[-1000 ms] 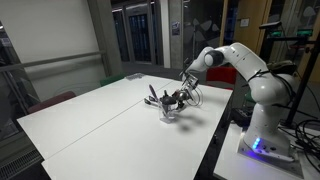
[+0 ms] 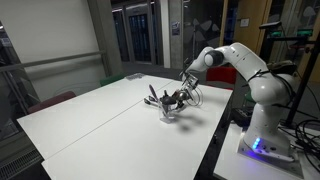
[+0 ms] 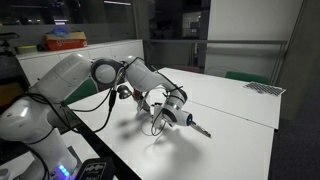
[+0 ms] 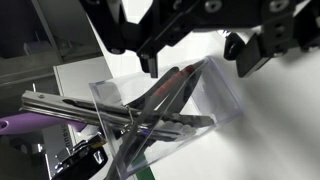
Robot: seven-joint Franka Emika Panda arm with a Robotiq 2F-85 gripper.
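Observation:
A clear box (image 4: 228, 100) holding several utensils fills the middle of the wrist view. Metal tongs (image 4: 75, 107), a purple handle (image 4: 28, 122) and a dark utensil with a reddish part (image 4: 165, 90) lean out of it. My gripper is over the box's edge, its dark fingers apart, with no utensil clearly held between them. In the first exterior view the box (image 2: 168, 117) stands on the white table, my gripper (image 2: 182, 99) close beside and above it. From the second exterior view, the arm hides most of the box.
The white table (image 2: 90, 125) is broad and clear to the left and in front. A green chair (image 3: 247, 77) and a dark tray-like object (image 3: 263, 88) are at the far side. An orange bin (image 3: 65, 41) sits on a back counter.

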